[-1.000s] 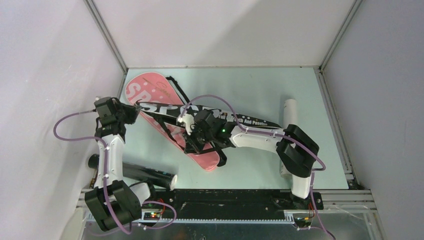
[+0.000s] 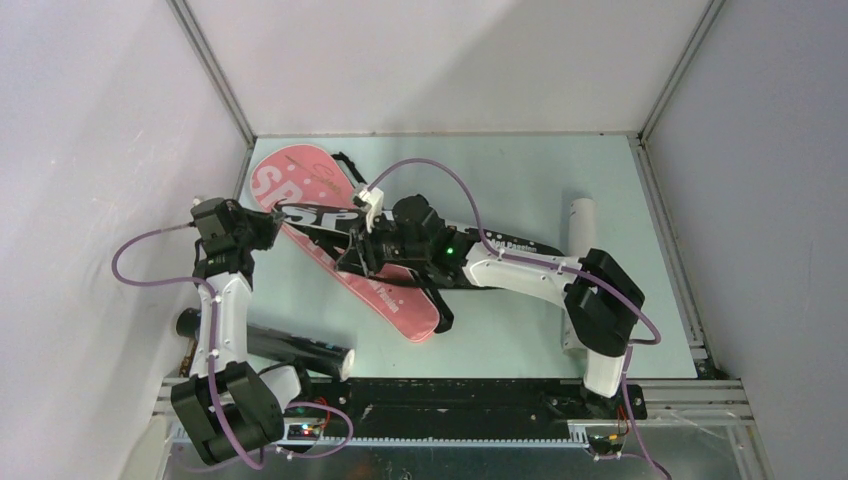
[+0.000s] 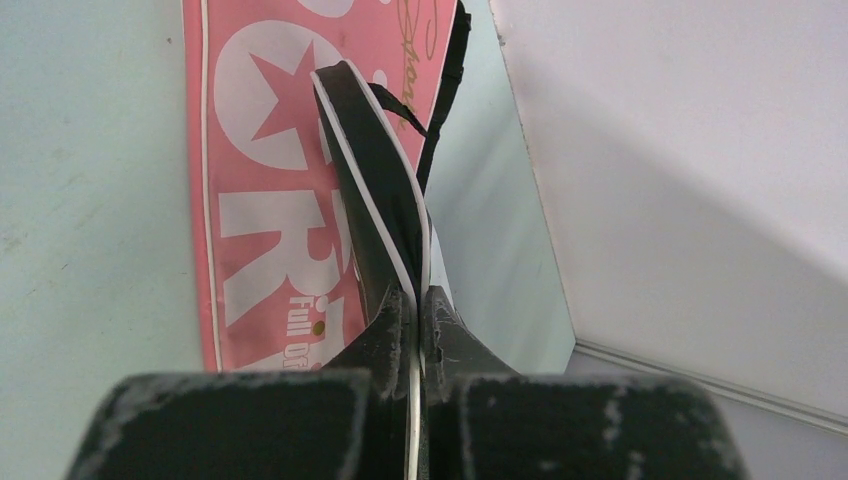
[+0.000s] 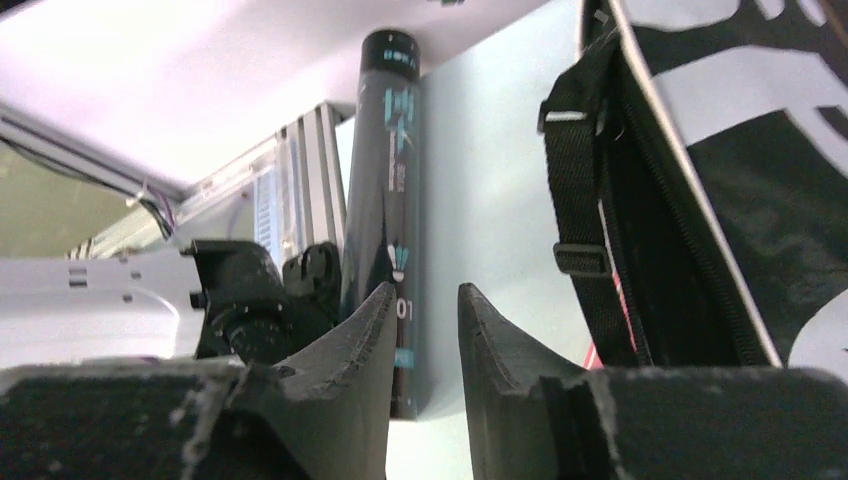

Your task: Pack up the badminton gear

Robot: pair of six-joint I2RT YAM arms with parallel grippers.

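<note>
A pink racket bag with white lettering lies diagonally on the table, with a long black bag across it. My left gripper is shut on the black bag's white-edged end, at the upper left in the top view. My right gripper hangs over the middle of the black bag, part open, with nothing visible between its fingers. Beside it in the right wrist view hang a black strap and the bag's open side. A black shuttlecock tube lies at the front left, a white tube at the right.
The pale table is clear at the back and centre front. White walls border it on the back, left and right, with metal rails along the edges.
My right gripper has moved toward the back left and shifted along the black bag. The left gripper has barely moved.
</note>
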